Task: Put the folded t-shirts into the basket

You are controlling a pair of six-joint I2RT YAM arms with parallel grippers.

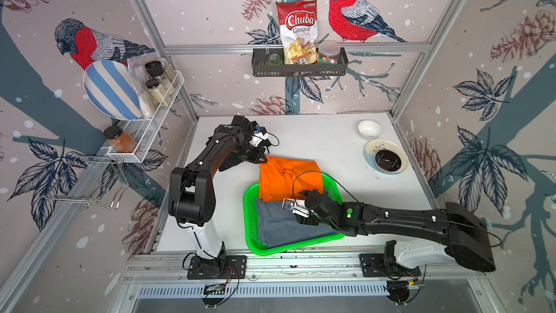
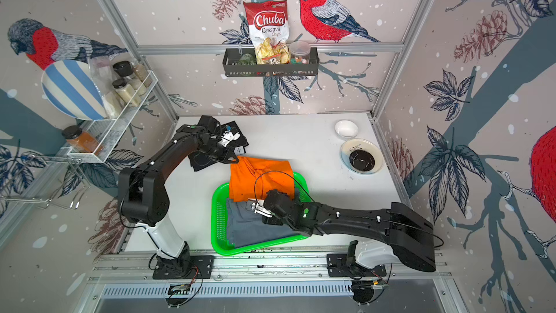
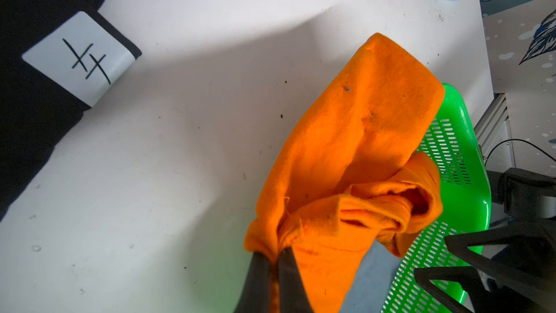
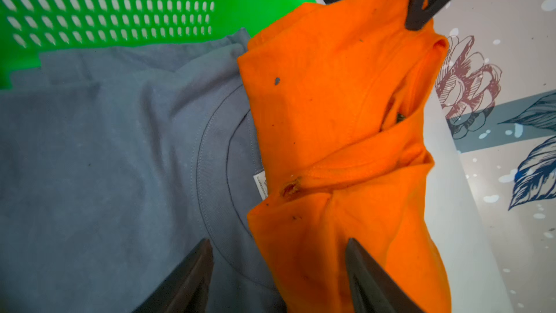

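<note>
The orange folded T-shirt (image 1: 289, 175) drapes over the far rim of the green basket (image 1: 250, 220), part inside and part hanging beyond it. My left gripper is shut on a bunched edge of this shirt, at its far left corner. A grey folded T-shirt (image 1: 283, 229) lies flat inside the basket. Over the basket hovers my right gripper, its fingers (image 4: 370, 278) spread apart above the meeting line of orange and grey cloth. Behind the left gripper, on the table, sits a black folded item (image 3: 40, 69) with a white label.
At the back right stand a small white bowl (image 1: 369, 128) and a plate (image 1: 370, 149) carrying a dark bowl (image 1: 388, 160). The middle back of the table is clear. My right forearm crosses the basket's right rim.
</note>
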